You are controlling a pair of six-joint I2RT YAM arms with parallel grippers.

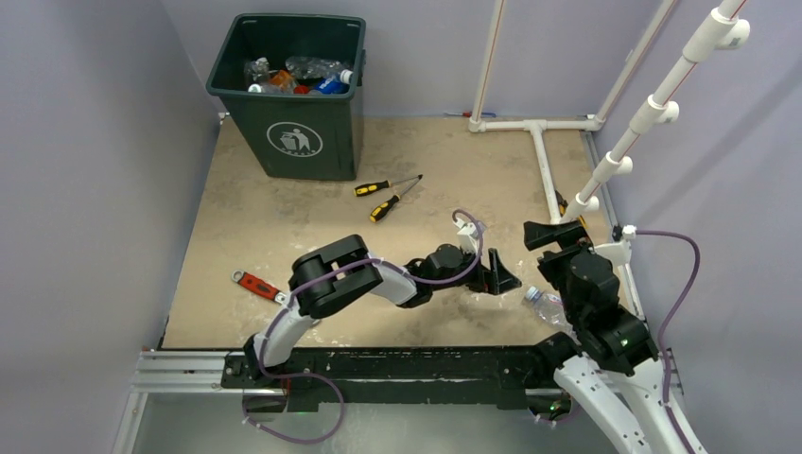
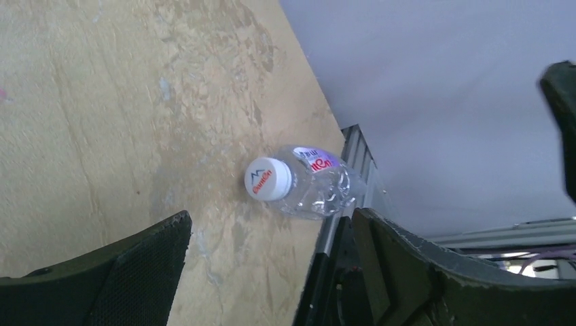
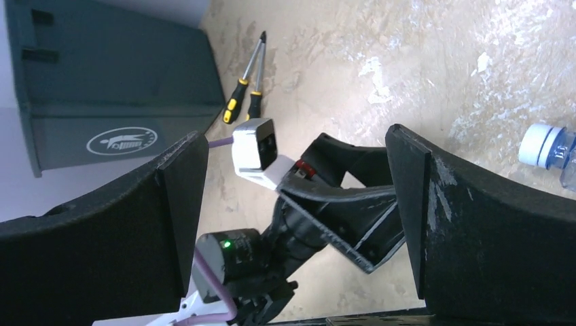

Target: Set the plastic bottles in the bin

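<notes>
A clear plastic bottle with a white cap (image 1: 547,307) lies at the table's front right; the left wrist view shows its label (image 2: 319,178), and the right wrist view its cap (image 3: 536,144) at the right edge. My left gripper (image 1: 496,279) hangs just left of the bottle, fingers apart with nothing between them. My right gripper (image 1: 553,241) is raised behind the bottle, open and empty. The green bin (image 1: 310,147) at the back left holds several bottles and other items.
Two screwdrivers (image 1: 386,203) lie in the middle near the bin. A red-handled wrench (image 1: 257,284) lies at the left. White pipes (image 1: 539,151) stand along the back right and right side. The table's front edge is close below the bottle.
</notes>
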